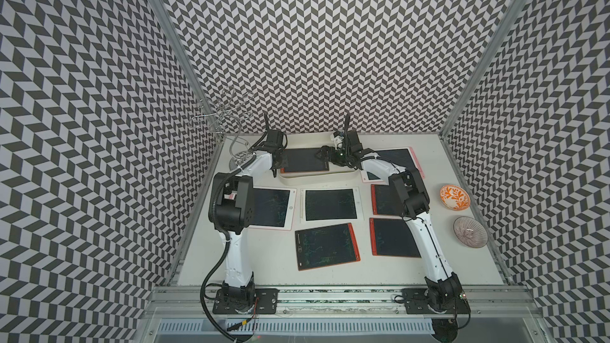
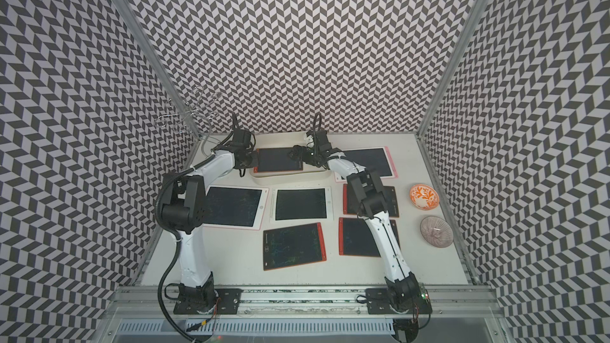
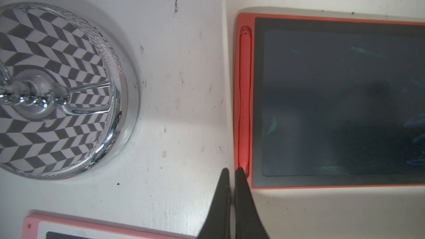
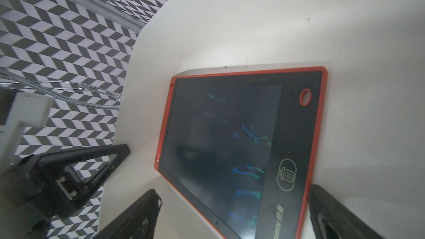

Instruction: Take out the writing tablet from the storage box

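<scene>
The red-framed writing tablet (image 1: 305, 160) lies flat inside the cream storage box (image 1: 319, 178) at the back of the table. In the left wrist view, the box's thin left wall runs between the tips of my left gripper, which is shut on it beside the tablet's stylus (image 3: 244, 101). My right gripper is open over the tablet's right part. One of its fingers (image 4: 329, 216) is at the tablet's right edge, but whether they touch cannot be told; the other finger (image 4: 139, 216) is beyond the near edge.
A chrome wire stand (image 3: 124, 106) stands close left of the box. Several other tablets, among them a white-framed one (image 1: 330, 204), lie in front. A pink-framed tablet (image 1: 416, 158) is right of the box. Two bowls, one orange (image 1: 454, 197), one brownish (image 1: 470, 232), sit far right.
</scene>
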